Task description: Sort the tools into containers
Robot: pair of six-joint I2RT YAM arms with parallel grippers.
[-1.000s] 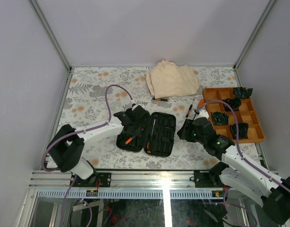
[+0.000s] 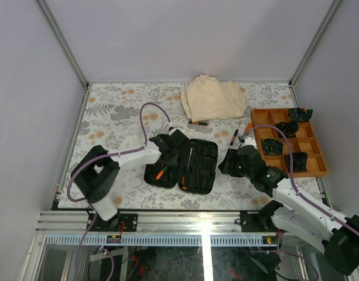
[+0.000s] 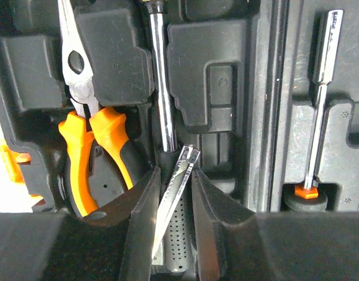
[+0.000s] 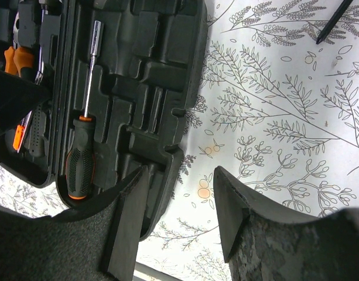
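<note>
The utility knife [image 3: 179, 178] lies slanted across the dark dotted hammer handle [image 3: 177, 234] in the left half of the black toolbox [image 2: 194, 186], not seated in a slot. In the right wrist view the knife's orange end [image 4: 18, 137] points to the lower left. My left gripper is over it, fingers partly apart on either side of the knife, with a gap still showing. Orange-handled pliers [image 3: 118, 140] are beside the hammer; a screwdriver [image 4: 81, 164] sits in the right half. Above the table right of the toolbox, my right gripper stands open and empty.
An orange compartment tray [image 2: 317, 167] with black cable bundles stands at the right. A beige cloth [image 2: 213, 96] lies at the back, with one slim tool [image 2: 198, 123] at its front edge and another tool [image 2: 233, 138] near the tray. The table's left back is clear.
My left gripper has moved slightly to the right over the knife.
</note>
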